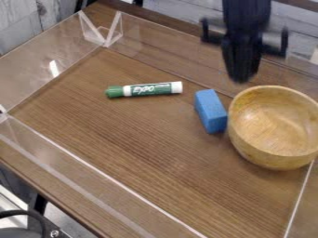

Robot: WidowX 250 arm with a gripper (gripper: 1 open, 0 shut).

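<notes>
My gripper (236,51) is a dark, motion-blurred shape at the top right, above and behind the bowl; its fingers are too blurred to read. A blue block (210,110) lies on the wooden table (125,167) beside the left rim of a round tan bowl (271,139). A white and green Expo marker (144,89) lies to the left of the block.
Clear plastic sheets run along the left side of the table. A dark cable (32,216) curves at the bottom left corner. The centre and front of the table are bare.
</notes>
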